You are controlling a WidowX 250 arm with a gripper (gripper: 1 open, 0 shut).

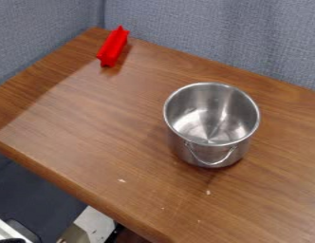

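Note:
A red oblong block (113,46) lies at the back left of the wooden table (109,142), close to the grey fabric walls. A shiny steel pot (211,142) stands upright to the right of the table's middle, apart from the block. No gripper can be made out.
Grey fabric panels (230,28) border the back and left. The table's left and front of the pot are clear. Beyond the front left edge are a dark area and some white and black objects at the bottom corner, too cropped to identify.

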